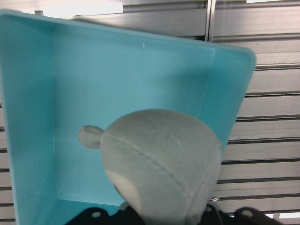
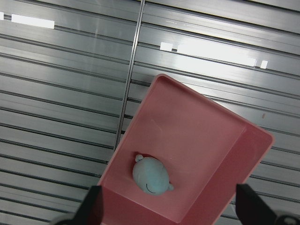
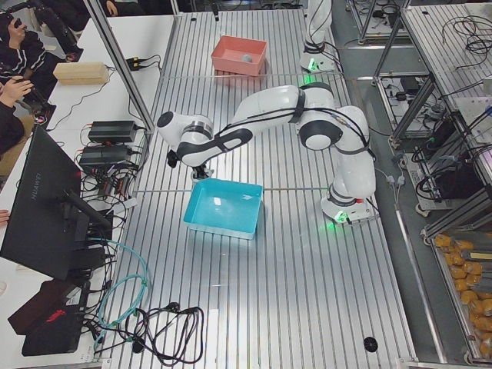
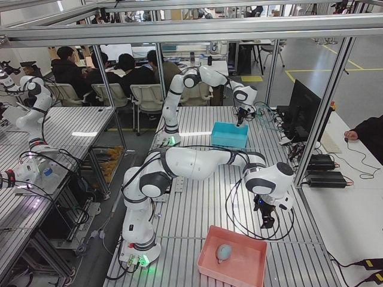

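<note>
My left gripper is shut on a grey plush toy (image 1: 159, 154), held above the blue bin (image 1: 117, 75), which looks empty. In the camera left view it hangs at the bin (image 3: 223, 207)'s far edge. My right gripper (image 4: 266, 218) is over the table above and behind the pink bin (image 4: 230, 269). In the right wrist view it stands open with nothing between its fingers. A pale blue plush toy (image 2: 151, 176) lies inside that pink bin.
The slatted metal table (image 3: 277, 277) has clear room around both bins. A monitor (image 3: 54, 207), power boxes and loose cables line the left edge in the camera left view; coiled cables lie near the front left corner.
</note>
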